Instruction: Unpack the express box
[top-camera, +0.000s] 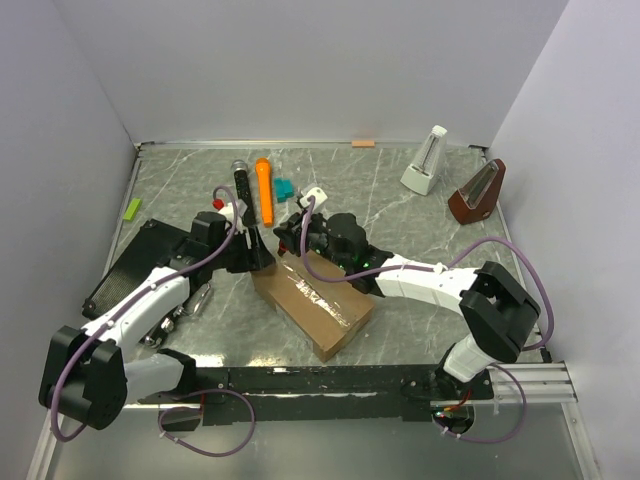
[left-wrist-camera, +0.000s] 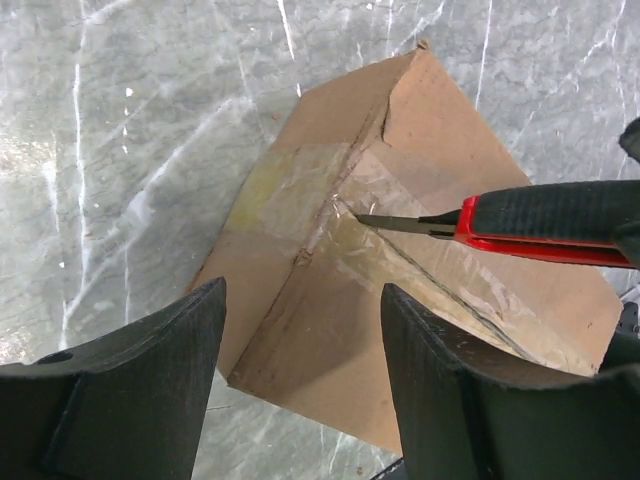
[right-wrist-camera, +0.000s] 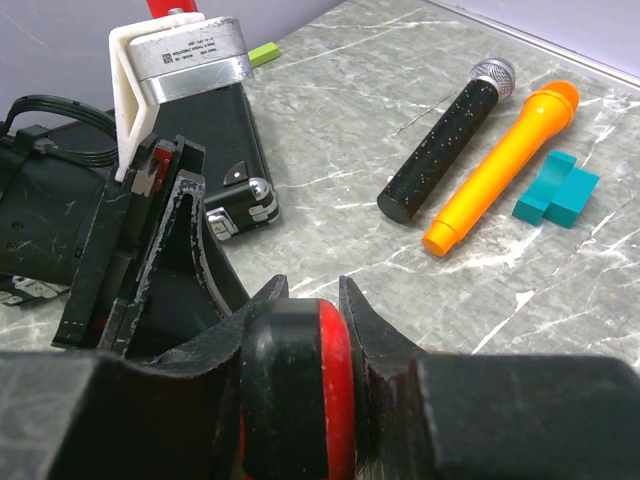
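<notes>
A cardboard box (top-camera: 318, 310) lies at the front middle, a taped seam along its top with a slit in the tape. My right gripper is shut on a red-and-black box cutter (left-wrist-camera: 545, 222), whose blade rests in the tape near the box's end. My left gripper (top-camera: 254, 260) is at that end of the box, fingers apart; in its wrist view the box's edge lies between and beyond them, with no clear grip on it.
A black case (top-camera: 135, 270) lies left. Behind are a black microphone (right-wrist-camera: 430, 150), an orange microphone (right-wrist-camera: 490, 170) and a teal block (right-wrist-camera: 555, 190). Two metronomes (top-camera: 425, 160) (top-camera: 477, 192) stand back right. The right middle of the table is fairly clear.
</notes>
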